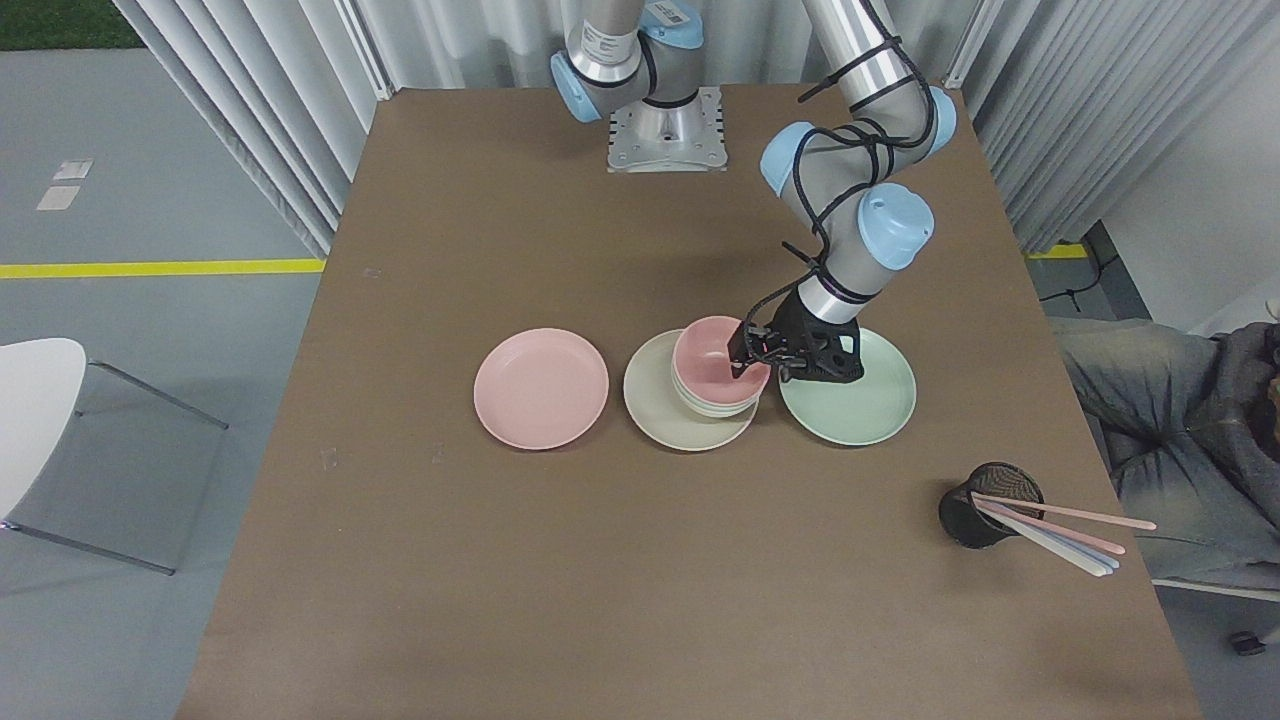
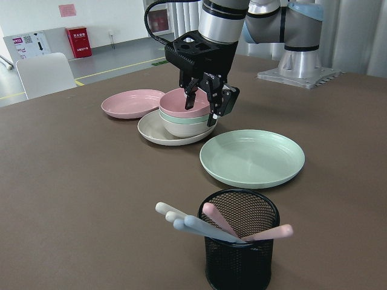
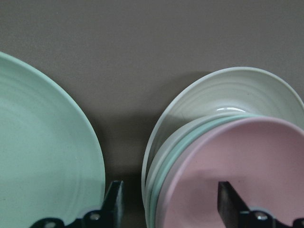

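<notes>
A stack of bowls, a pink bowl [image 1: 708,352] on mint and white ones, sits on a cream plate [image 1: 654,396]. My black gripper [image 2: 200,112] is open and low at the stack's rim; in the wrist view its fingers straddle that rim, one over the pink bowl, one over the gap beside the stack. A pink plate [image 1: 540,390] lies left of the stack in the front view, a mint plate [image 1: 846,414] right of it.
A black mesh cup [image 2: 237,266] holding several chopsticks stands at the front right of the table. My own arm's base stands at the back. The table's near part is otherwise clear.
</notes>
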